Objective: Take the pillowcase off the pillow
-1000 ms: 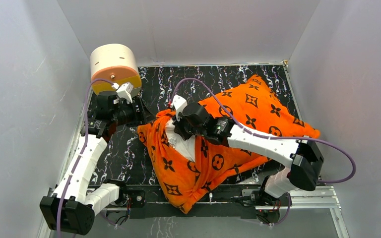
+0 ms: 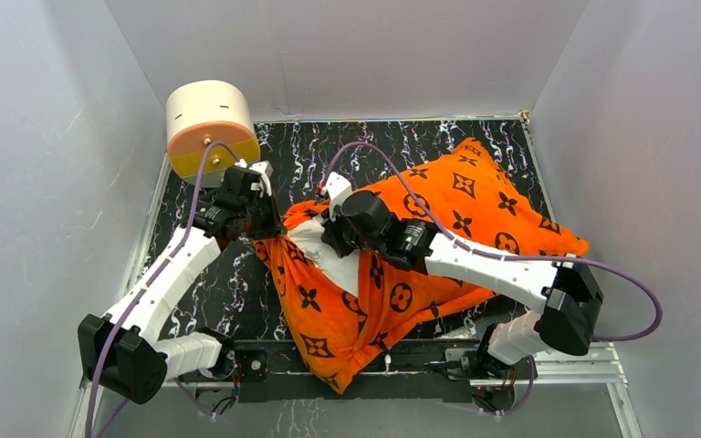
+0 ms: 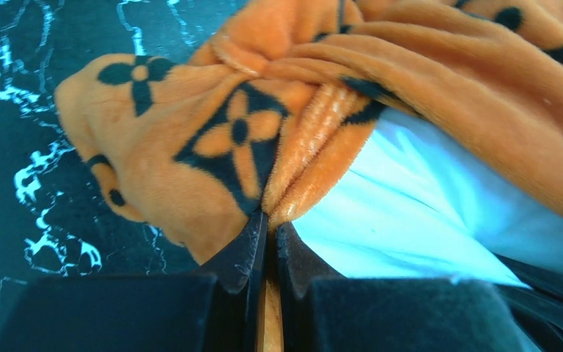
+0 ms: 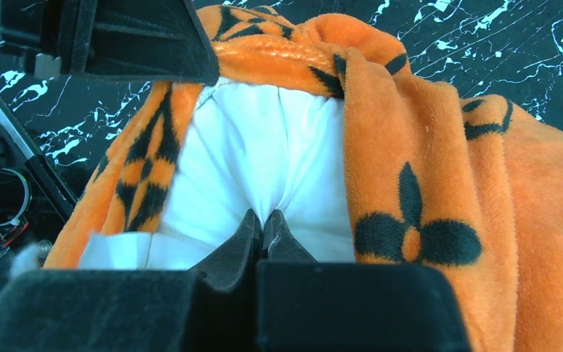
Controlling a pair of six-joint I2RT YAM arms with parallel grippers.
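Note:
The orange pillowcase (image 2: 315, 315) with dark flower prints lies bunched toward the front left and spreads to the back right. White pillow fabric (image 2: 333, 265) shows in its opening. At the opening's left edge my left gripper is shut on a fold of the pillowcase (image 3: 330, 139), which runs between its fingers. My right gripper is shut on the white pillow (image 4: 264, 147), whose cloth gathers in creases at the fingertips. Orange folds lie on both sides of the white cloth in the right wrist view. Most of the pillow is hidden inside the case.
A cream, orange and yellow cylinder (image 2: 210, 123) stands at the back left, close behind the left arm. Grey walls enclose the black marbled table (image 2: 306, 151). Bare surface shows at the back middle and left of the pillowcase.
My left gripper has come in from the left, was open over the opening's edge, and is now shut on the orange cloth there. The right arm has moved only slightly.

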